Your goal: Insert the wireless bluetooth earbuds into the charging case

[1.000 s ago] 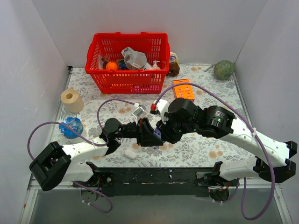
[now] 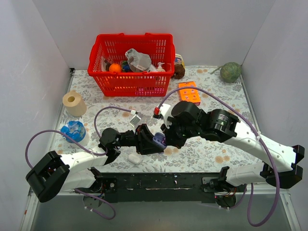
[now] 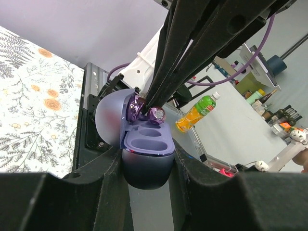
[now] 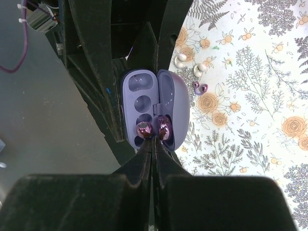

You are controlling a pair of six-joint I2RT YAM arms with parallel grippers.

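Shut on the open lavender charging case (image 2: 159, 140), my left gripper holds it above the table's front part. The left wrist view shows the case's lid (image 3: 108, 118) swung to the left and the sockets uncovered. A metallic purple earbud with two rounded ends (image 4: 145, 129) sits at the tips of my right gripper, which is shut on it. One end is over the lowest sockets, the other against the lid side; whether it is seated cannot be told. A second purple earbud (image 4: 200, 88) lies on the patterned tablecloth.
Two small white ring-like pieces (image 4: 180, 60) lie near the loose earbud. A white case-like object (image 2: 134, 159) is on the table near the left arm. The red basket (image 2: 131, 84) and orange block (image 2: 189, 93) stand farther back.
Over the last second the left gripper and case have shifted slightly left, exposing more of the case in the top view. The right arm looks nearly still.
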